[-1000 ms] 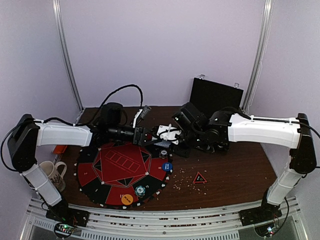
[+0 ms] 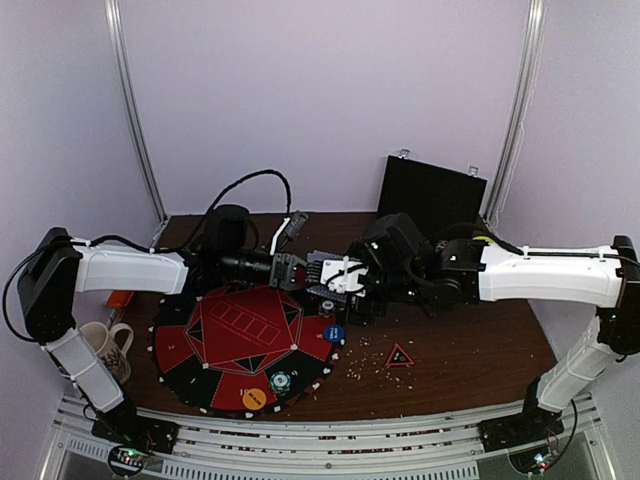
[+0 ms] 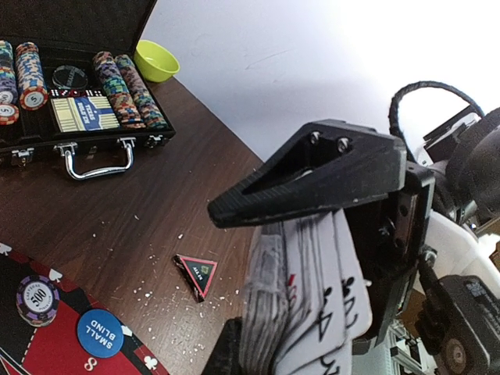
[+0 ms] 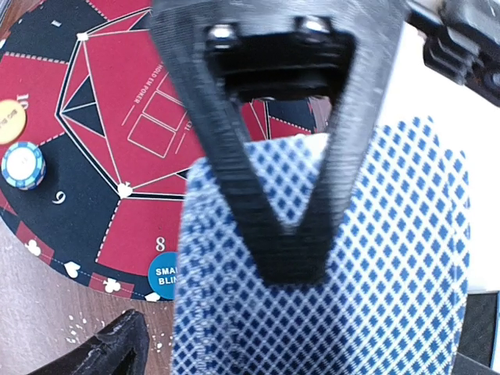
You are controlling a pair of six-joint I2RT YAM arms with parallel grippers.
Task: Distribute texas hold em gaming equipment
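Note:
A thick deck of cards [image 4: 391, 234] with blue-and-white backs is up in the air between my two grippers. In the left wrist view, the deck [image 3: 305, 305] shows its faces, some spread at the edges. One finger of my left gripper [image 2: 303, 272] lies across the backs in the right wrist view; how firmly it holds cannot be told. My right gripper [image 2: 348, 278] is open, its fingers around the deck's edges. A poker mat [image 2: 245, 325] lies below. On it are the blue small blind [image 3: 100, 332] and yellow big blind [image 2: 254, 399] buttons.
An open black case [image 3: 94, 144] with chip stacks and a box stands at the back right, beside a green bowl [image 3: 156, 61]. A triangular red-and-black marker [image 2: 399, 356] lies right of the mat. A mug [image 2: 110, 348] stands far left. The front right table is largely clear.
My right arm has shifted slightly right and toward the front, and more of the card backs shows between the grippers. The left arm has moved only a little to the right.

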